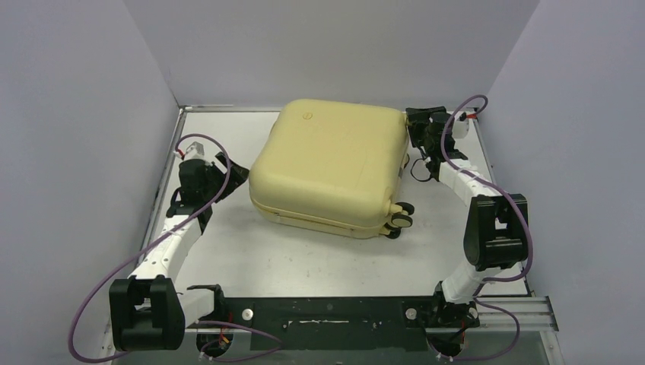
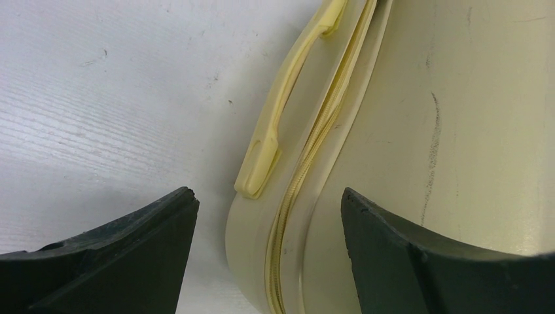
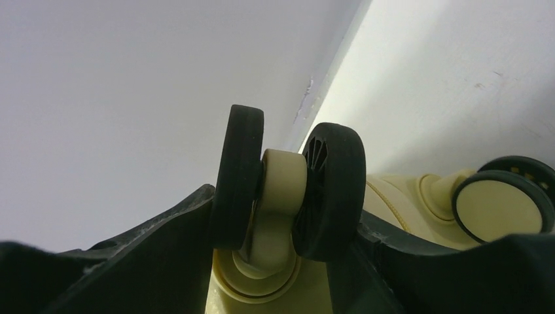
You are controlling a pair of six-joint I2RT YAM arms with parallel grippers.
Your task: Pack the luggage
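Note:
An unzipped, pale yellow suitcase (image 1: 331, 163) lies on its side in the middle of the white table. At its far right corner, my right gripper (image 1: 411, 128) is shut on a caster wheel; the right wrist view shows the black twin wheel (image 3: 329, 190) and its cream hub between the fingers. Off the left end, my left gripper (image 1: 239, 173) stands part open with nothing visible between its fingers. The left wrist view shows the yellow carry handle (image 2: 268, 124) and the zipper (image 2: 307, 154) ahead of that gripper, the suitcase edge lying beyond the two fingertips.
Another pair of casters (image 1: 401, 218) sticks out at the near right corner. Grey walls (image 1: 327, 53) close in the back and sides. Bare table (image 1: 319, 270) shows in front of the suitcase.

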